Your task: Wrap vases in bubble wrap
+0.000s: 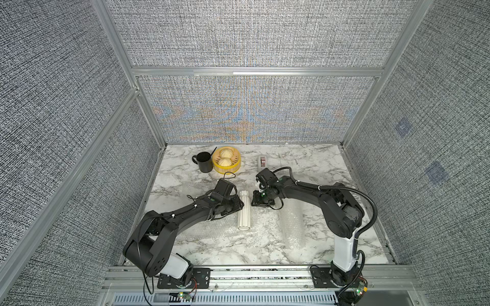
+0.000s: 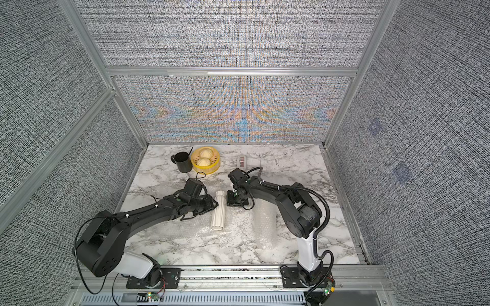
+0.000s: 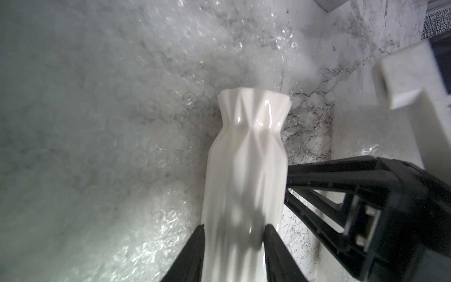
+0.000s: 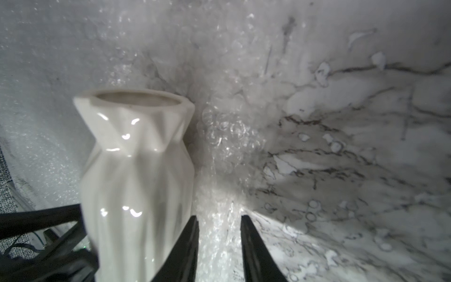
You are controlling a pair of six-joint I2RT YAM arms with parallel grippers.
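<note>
A white faceted vase point(image 1: 244, 216) lies on its side at mid-table, its mouth facing the back. Against its left side is my left gripper, partly open, the vase's white surface showing between its fingertips. Whether both fingers touch it, I cannot tell. My right gripper stands close on the right of the vase, its fingers partly open and only wrap and tabletop between them. In the left wrist view its black fingers point(image 3: 338, 176) reach the vase's edge. Clear bubble wrap point(image 3: 112, 164) spreads around the vase, with a strip point(image 1: 291, 229) to the right.
A black mug point(image 1: 204, 163), a yellow steamer point(image 1: 226, 170) with buns and a small tape dispenser point(image 1: 262, 162) stand at the back. The marble tabletop point(image 1: 326, 168) is bare at the back right. Cables loop near both wrists.
</note>
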